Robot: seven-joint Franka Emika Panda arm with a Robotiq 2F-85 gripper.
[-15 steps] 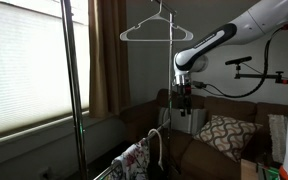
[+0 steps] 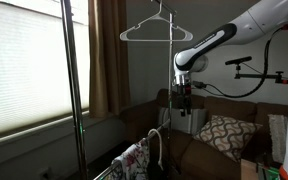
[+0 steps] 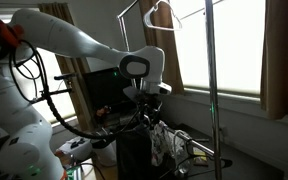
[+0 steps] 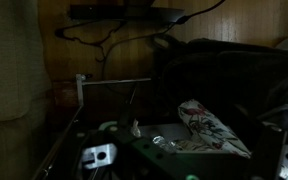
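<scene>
In exterior view 1 my gripper (image 2: 184, 106) points down beside the metal rack's upright pole (image 2: 171, 80), above the couch. A white hanger (image 2: 156, 27) hangs empty from the top bar, well above the gripper. Patterned clothes (image 2: 134, 160) hang on the lower rail, below and left of the gripper. From exterior view 2, the gripper (image 3: 150, 121) appears near the dark and patterned garments (image 3: 165, 145). The wrist view looks down on patterned cloth (image 4: 212, 126). The fingers are too dark to tell their opening or whether anything is between them.
A brown couch (image 2: 204, 168) with a patterned cushion (image 2: 227, 135) stands behind the rack. In exterior view 2, another upright pole (image 3: 213, 80) stands to the right of the arm. A window with a pale blind (image 2: 24, 70) is at the left.
</scene>
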